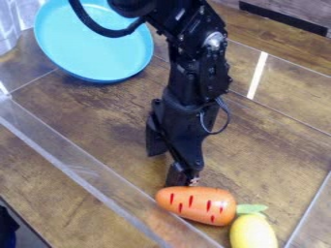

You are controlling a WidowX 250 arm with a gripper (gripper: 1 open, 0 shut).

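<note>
The black gripper (175, 155) hangs open low over the wooden surface, its lower finger reaching down just behind an orange toy carrot (195, 203) with red marks and green leaves. A yellow lemon-like toy (254, 233) lies to the carrot's right at the bottom edge. A light blue plate (91, 44) is at the upper left. The area behind the gripper is hidden by it.
A clear low wall (77, 165) runs diagonally along the left of the work surface. Bare wood (278, 136) spreads to the right and left of the arm.
</note>
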